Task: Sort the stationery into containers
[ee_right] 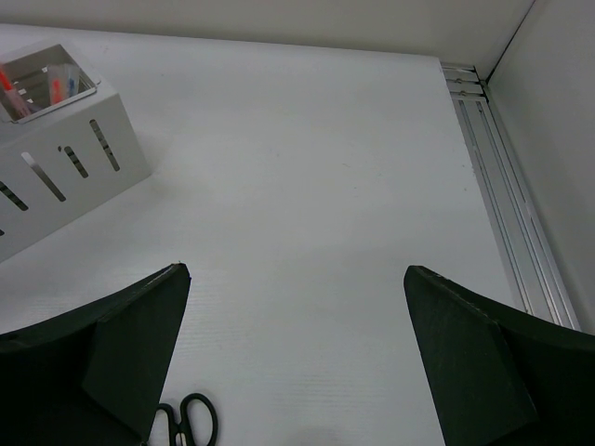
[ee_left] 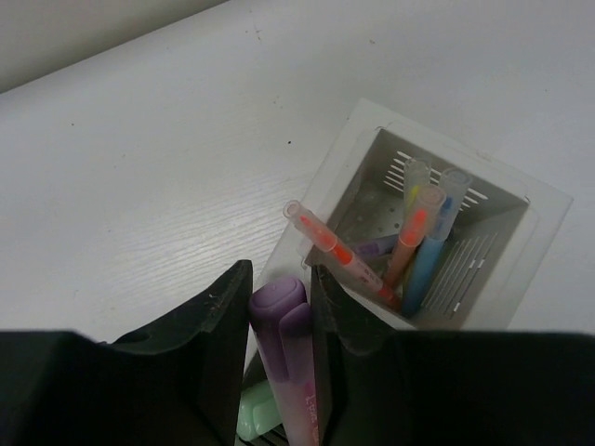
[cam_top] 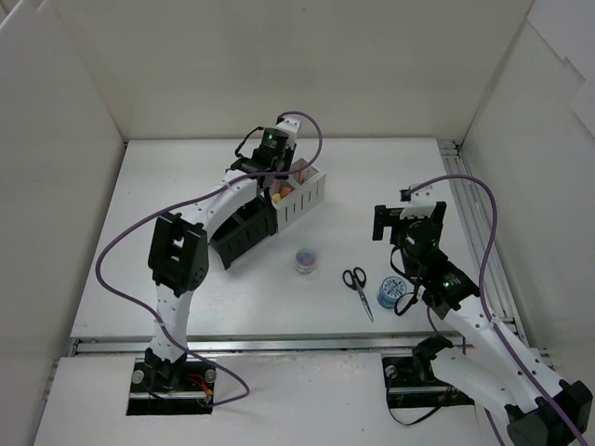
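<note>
My left gripper is shut on a pink-purple marker, held over the white organizer, whose compartment holds orange, blue, yellow and purple pens; a green item lies below the marker. A black basket adjoins the white organizer. My right gripper stands open at the right, nothing between its fingers. Scissors lie on the table, near a blue round container and a small clear cup.
The table is clear at the left and at the back right. A metal rail runs along the right edge, with walls behind and at the sides.
</note>
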